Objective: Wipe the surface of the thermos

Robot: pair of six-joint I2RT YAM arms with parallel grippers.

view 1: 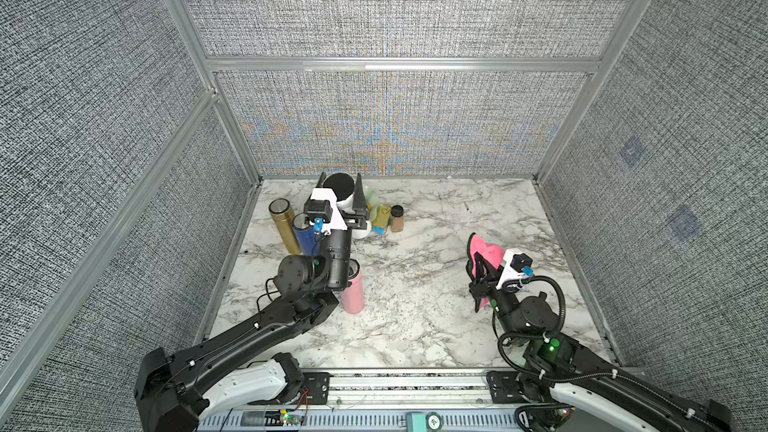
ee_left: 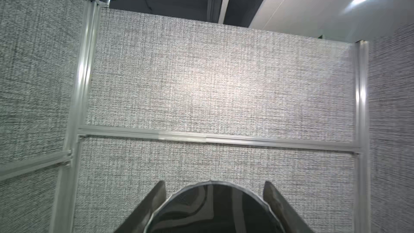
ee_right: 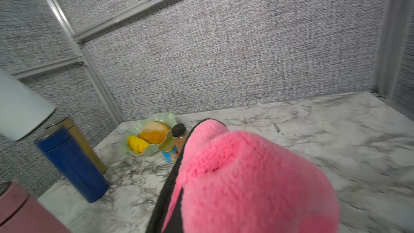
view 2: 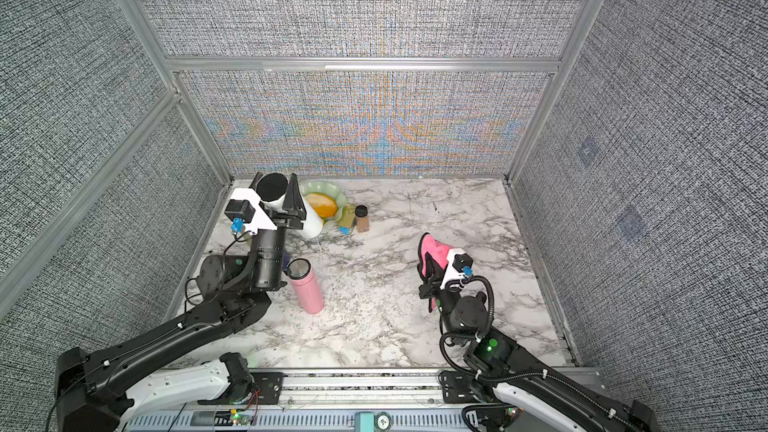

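The white thermos (view 2: pixel 310 222) with a dark end is clasped in my left gripper (view 1: pixel 341 177), one finger on each side. It is tilted and off the table in the right wrist view, where its white body (ee_right: pixel 21 107) shows at the left edge. In the left wrist view its dark round end (ee_left: pixel 213 209) fills the gap between the fingers. On the right side, my right gripper (view 1: pixel 480 265) is shut on a pink fluffy cloth (ee_right: pixel 258 177) with a black edge; the cloth hides the fingertips in the right wrist view. Cloth and thermos are well apart.
Gold bottle (view 1: pixel 285 228) and blue bottle (ee_right: pixel 77 168) stand at the left. A pink bottle (view 2: pixel 308 292) stands near the left arm. Behind are a green bowl (view 2: pixel 340 192) with fruit and a small brown jar (view 2: pixel 362 220). The table's centre and back right are clear.
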